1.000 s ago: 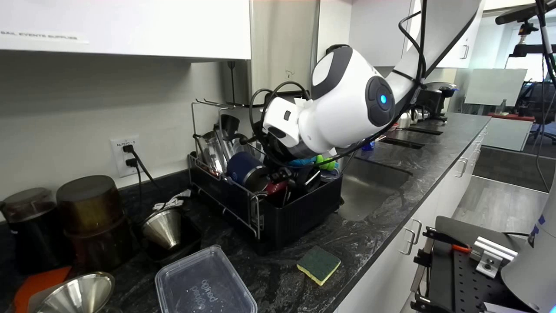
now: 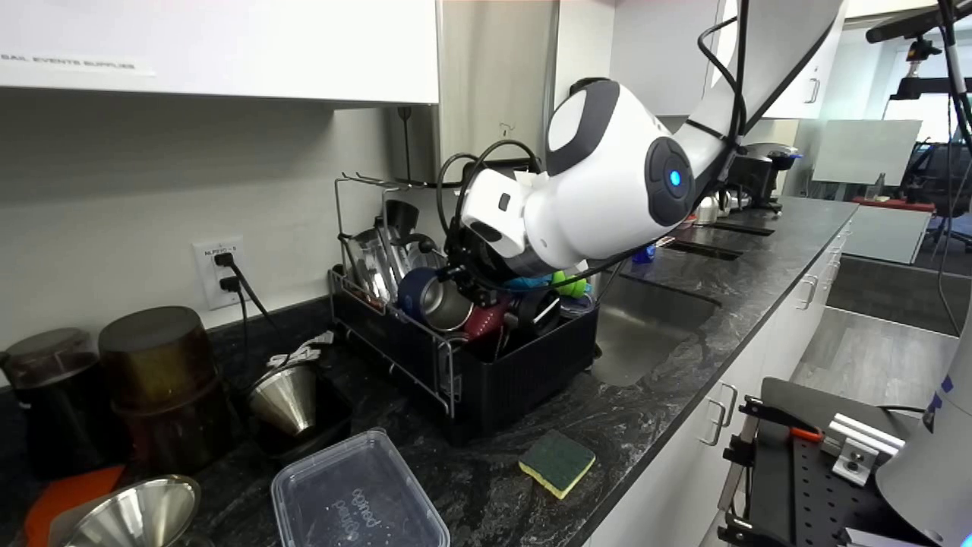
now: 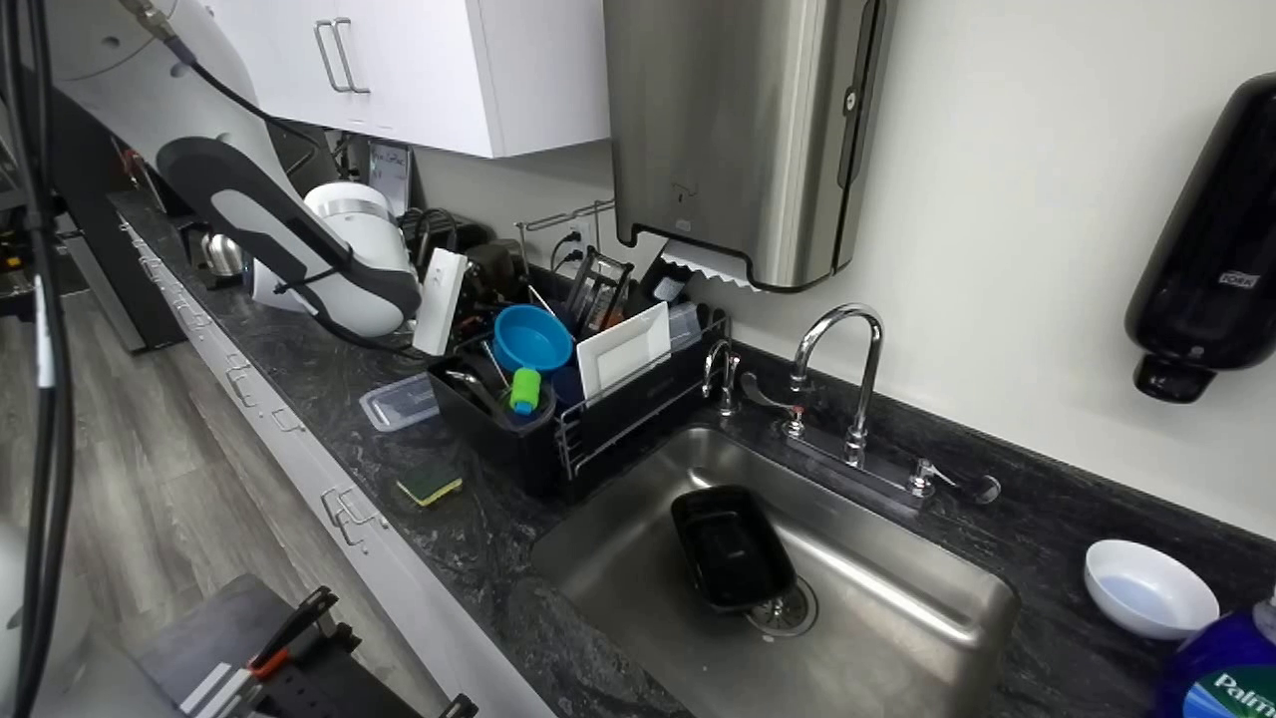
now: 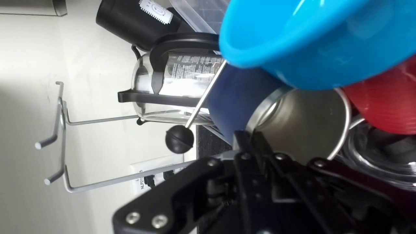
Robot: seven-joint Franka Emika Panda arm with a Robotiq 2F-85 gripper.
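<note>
A dark blue mug (image 4: 238, 97) with a steel interior lies tilted in the dish rack (image 2: 510, 383), its mouth facing me in the wrist view. My gripper is shut on the near wall of that mug, one finger outside and the other inside the rim. From the side, the blue mug (image 2: 417, 290) shows just left of the dark fingers. The mug's base and handle are hidden.
Crowding the mug are a blue bowl (image 4: 312, 66), a red cup (image 4: 390, 101), a French press (image 4: 175, 78) and a thin rod with a black ball (image 4: 179, 138). Bare counter surrounds the sponge (image 2: 557, 463); the sink (image 3: 885, 562) holds a black tray (image 3: 730, 544).
The fingers have moved onto the mug's wall. The arm has barely moved.
</note>
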